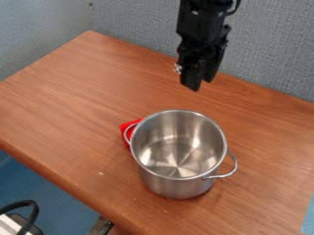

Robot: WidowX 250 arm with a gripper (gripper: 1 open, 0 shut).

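Note:
A steel pot (178,161) with side handles stands upright on the wooden table (73,101), right of centre toward the front. A red object (127,128) lies beside it at the left, partly hidden by the pot. My black gripper (192,75) hangs above the back of the table, apart from the pot and higher than it; its fingers are too small and dark to tell whether open or shut. The pot's inside shows bare metal.
The table's left and back areas are clear. Grey padded walls stand behind. A black cable (25,204) shows at the bottom left, off the table's edge.

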